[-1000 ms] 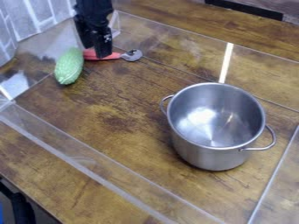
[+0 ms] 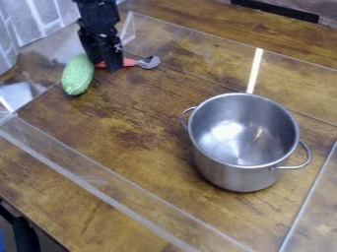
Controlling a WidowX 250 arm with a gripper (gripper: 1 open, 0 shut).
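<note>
My black gripper [image 2: 110, 61] is lowered at the upper left, over a red-handled utensil [image 2: 129, 62] with a silver head [image 2: 149, 62]; its fingers hide part of the red handle, and I cannot tell how they stand. Just left of it lies a pale green vegetable-like object [image 2: 78, 76]. A large steel pot [image 2: 243, 143] with two side handles stands at the right.
The wooden surface [image 2: 132, 157] is clear in the middle and lower left. Clear plastic sheets or panels line the left and lower edges. A white strip [image 2: 255, 69] lies behind the pot.
My gripper is lower over the red handle than about a second ago. The pot and green object look unmoved.
</note>
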